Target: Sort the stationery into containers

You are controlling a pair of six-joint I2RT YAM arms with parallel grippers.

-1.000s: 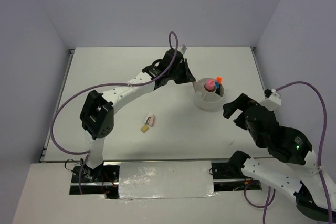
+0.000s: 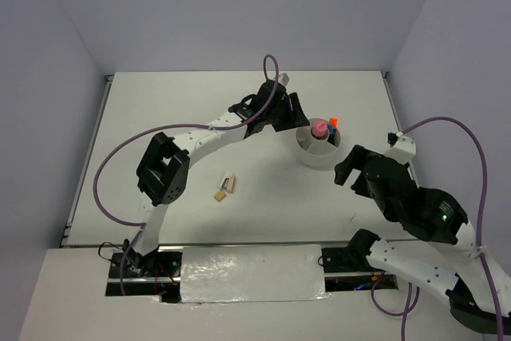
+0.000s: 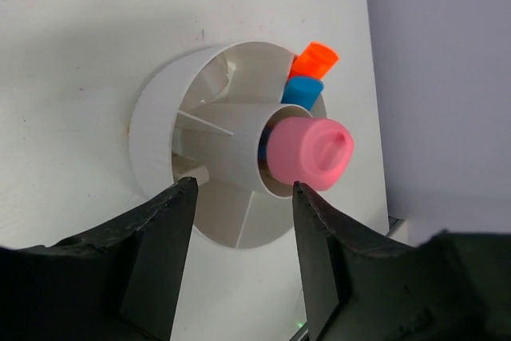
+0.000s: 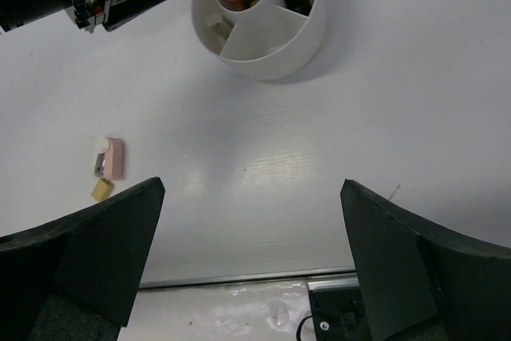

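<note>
A white divided round container [image 2: 311,157] holds a pink-capped item [image 3: 307,149], a blue [image 3: 302,92] and an orange item [image 3: 315,57], and a small pale piece [image 3: 192,173]. My left gripper is open over the container's left side, nothing seen held between its fingers. My right gripper stands open to the right of the container, over the table's front right, empty. A pink-and-white piece [image 4: 112,157] and a yellow block [image 4: 102,189] lie loose at the table's front middle-left.
The white table [image 2: 144,101] is otherwise clear around the container. Walls border the back and both sides; a metal rail runs along the front edge.
The left gripper has moved slightly to the right over the container, and its fingers look farther apart. The right arm has shifted a little, now up and leftward in the top view.
</note>
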